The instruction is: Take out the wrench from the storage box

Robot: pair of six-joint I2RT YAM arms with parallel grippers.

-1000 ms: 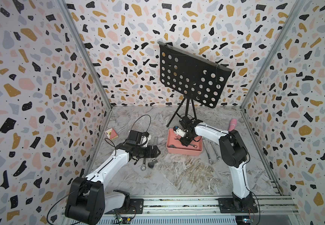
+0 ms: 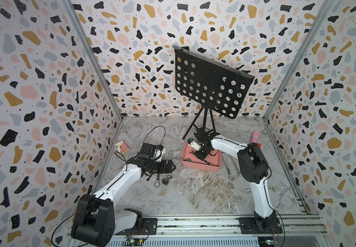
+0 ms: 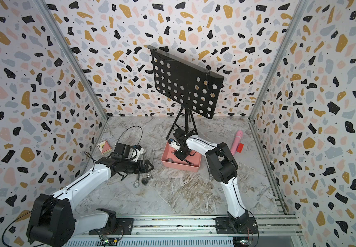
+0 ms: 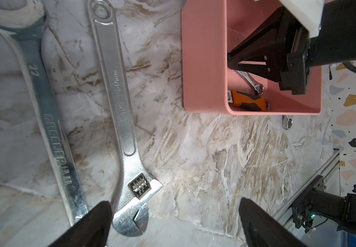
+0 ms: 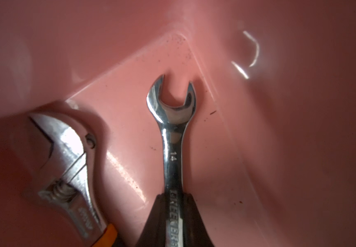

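A chrome open-end wrench (image 5: pixel 173 140) marked 14 lies inside the pink storage box (image 3: pixel 182 165). In the right wrist view my right gripper has its dark fingers close on both sides of the wrench's handle; whether they grip it cannot be told. An adjustable wrench with an orange handle lies to its left in the box, and the handle (image 4: pixel 247 100) shows in the left wrist view. Left of the box, my left gripper stands wide open above the table, nothing between its fingers.
A large combination wrench (image 4: pixel 46 107) and an adjustable wrench (image 4: pixel 118 94) lie on the table under my left gripper. More wrenches (image 2: pixel 229 170) lie right of the box. A black perforated stand (image 2: pixel 210 82) rises behind. The front table middle is clear.
The right gripper has shifted slightly toward the left inside the box, and the wrench's near end has moved a little left and forward. The box has slid slightly left. The left arm is unchanged.
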